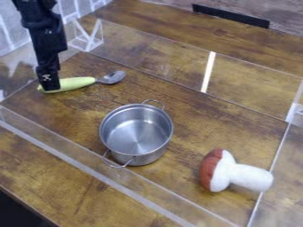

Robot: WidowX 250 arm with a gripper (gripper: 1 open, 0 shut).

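My black gripper [48, 74] is at the upper left, its fingertips low over the left end of a spoon with a pale yellow-green handle [73, 83] and a grey head [112, 77]. The fingers stand open; whether they touch the handle is unclear. A steel pot [136, 133] with two wire handles sits in the middle, in front of and to the right of the spoon. A white mushroom-like object with a red-brown cap [215, 170] lies at the lower right.
Clear low walls surround the wooden work area [213, 115]. A dark slotted strip [231, 15] is at the back. The middle right of the surface is free.
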